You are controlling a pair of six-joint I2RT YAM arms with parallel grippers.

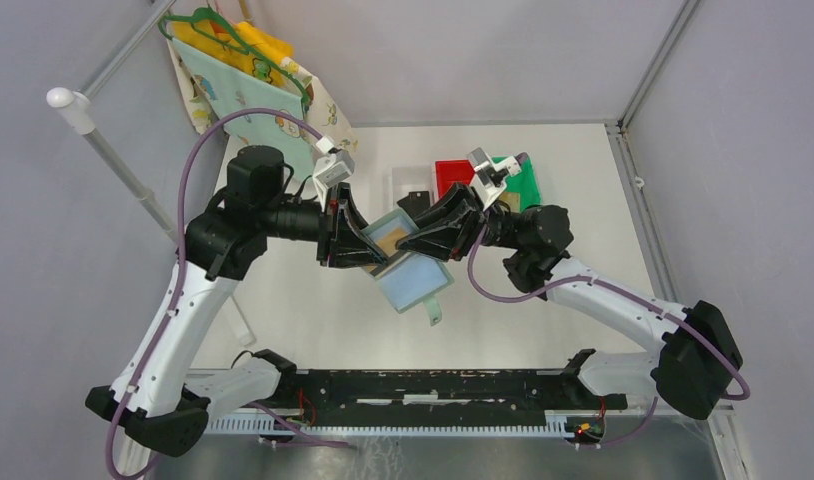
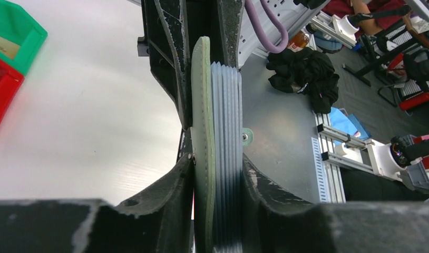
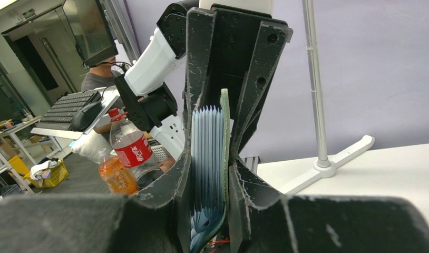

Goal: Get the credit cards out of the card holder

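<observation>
An open pale green and blue card holder (image 1: 413, 280) hangs tilted above the table between both grippers, its strap pointing down. A gold card with a dark stripe (image 1: 390, 241) shows in its upper pocket. My right gripper (image 1: 407, 243) is part open at the upper right of the holder; in the right wrist view its fingers (image 3: 234, 179) flank the green cover (image 3: 225, 137) and layered sleeves. My left gripper (image 1: 376, 252) is at the holder's left side. In the left wrist view its fingers (image 2: 173, 184) stand either side of the holder (image 2: 203, 142); whether they pinch it is unclear.
Behind the arms on the white table are a red bin (image 1: 453, 174), a green bin (image 1: 528, 185) and a clear tray (image 1: 401, 180) with a black item. Cloths (image 1: 253, 95) hang from a rack at the back left. The front table area is clear.
</observation>
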